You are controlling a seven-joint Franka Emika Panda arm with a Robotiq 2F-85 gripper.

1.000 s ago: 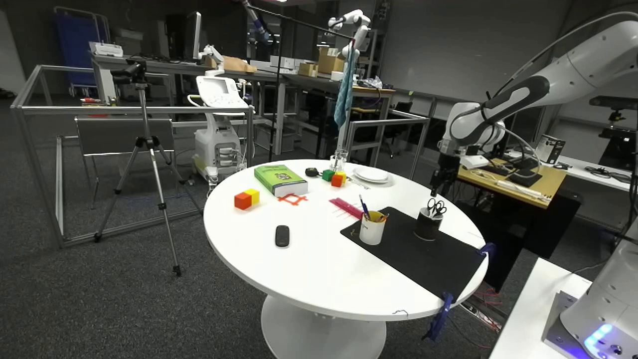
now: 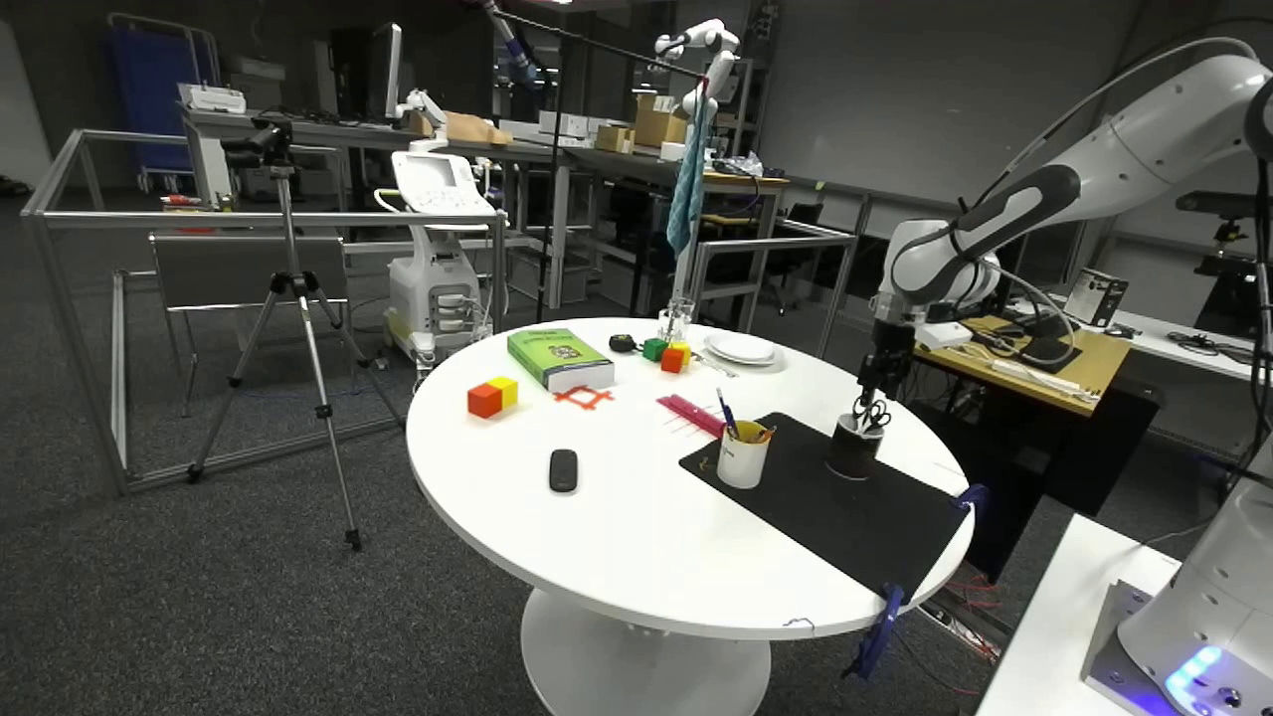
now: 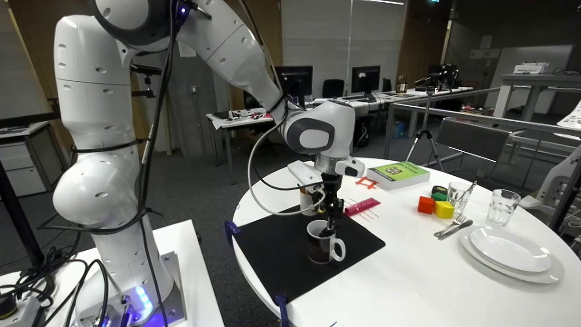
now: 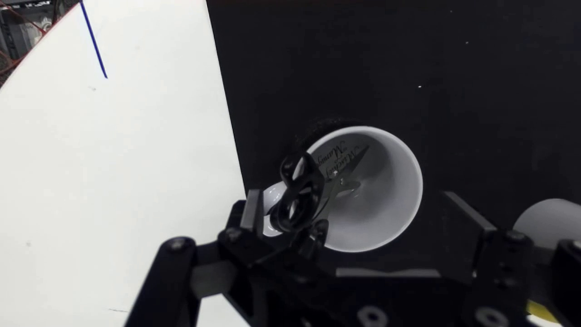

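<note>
A pair of scissors with black handles (image 4: pixel 306 199) stands in a dark mug (image 3: pixel 316 249) that is white inside, blades down against its inner wall. In the wrist view the mug's white interior (image 4: pixel 381 196) lies between my gripper's widely parted fingers. My gripper (image 2: pixel 877 400) is just above the mug, pointing down, close to the scissor handles. It is open, and nothing is clamped in it. In the wrist view the handles lie near the left finger (image 4: pixel 252 210), overlapping the mug's handle; whether they touch the finger, I cannot tell.
The mug stands on a black mat (image 2: pixel 835 519) clamped to the round white table (image 2: pixel 621 513). A white cup of pens (image 2: pixel 742 459) is close by. Plates (image 3: pixel 509 250), glasses, coloured cubes, and a green book (image 3: pixel 399 174) lie farther off. The table's near left is mostly clear.
My gripper has come down slightly toward the scissors and now hangs right at their handles. The mug, the scissors and the other table objects look unmoved.
</note>
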